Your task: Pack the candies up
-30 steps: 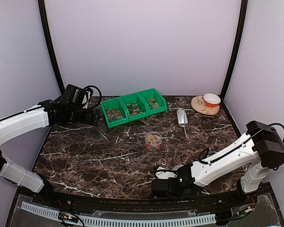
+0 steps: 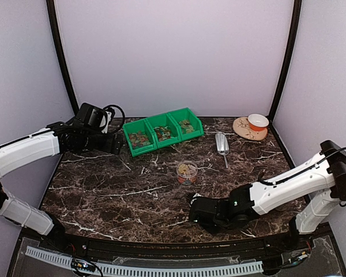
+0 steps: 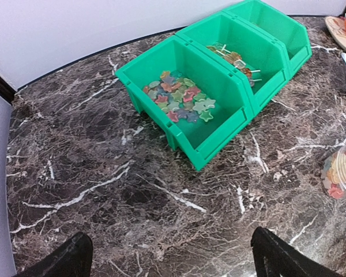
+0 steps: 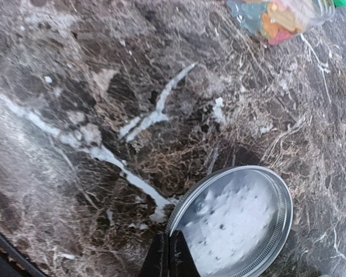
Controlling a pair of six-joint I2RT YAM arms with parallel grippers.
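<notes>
A round silver lid (image 4: 236, 216) fills the lower right wrist view, its rim pinched where my right gripper is shut on it. From above, the right gripper (image 2: 193, 199) is low over the front of the table, and the arm hides the lid. The clear jar (image 2: 187, 173) with some candies inside stands mid-table, uncovered. Star candies (image 3: 181, 98) lie in the left compartment of the green bin (image 3: 219, 147), and lollipops (image 3: 233, 59) in the middle one. My left gripper is wide open with nothing between its fingers, left of the bin.
At the back right lies a metal scoop (image 2: 222, 144). Beyond it, an orange and white bowl (image 2: 258, 122) rests on a round board (image 2: 242, 130). The left and front-left marble is bare.
My right arm has moved slightly away from the front edge.
</notes>
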